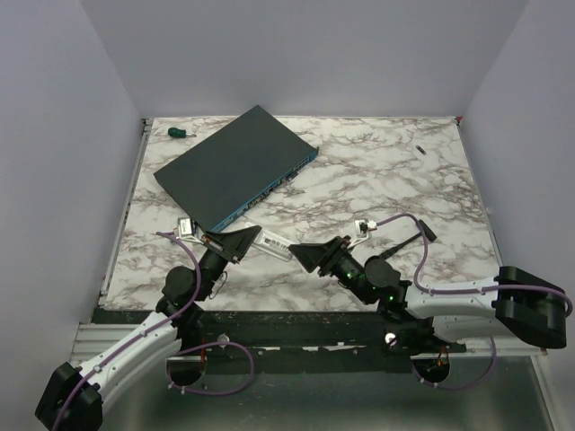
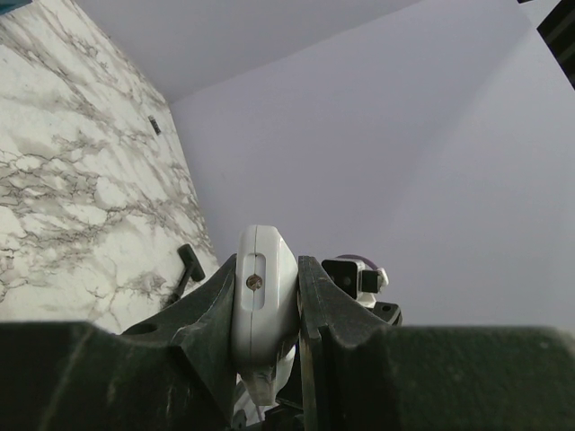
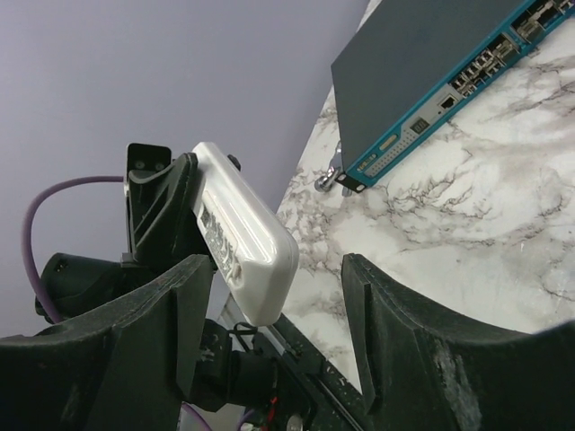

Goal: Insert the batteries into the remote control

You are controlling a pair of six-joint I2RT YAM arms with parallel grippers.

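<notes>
A white remote control (image 1: 273, 243) is held in my left gripper (image 1: 243, 241), above the marble table. In the left wrist view its narrow side, with a screw, shows between the fingers; in the right wrist view the remote (image 3: 252, 233) slants downward from the left gripper. My right gripper is part open just in front of the remote's near end, nothing clearly between its fingertips. In the top view the right gripper (image 1: 314, 251) points left at that end. I see no batteries that I can identify.
A dark flat device with a teal front (image 1: 234, 162) lies at the back left, a green screwdriver (image 1: 177, 133) beside it. A black tool (image 1: 426, 230) lies at the right, partly behind the right arm. The back right of the table (image 1: 386, 166) is mostly clear.
</notes>
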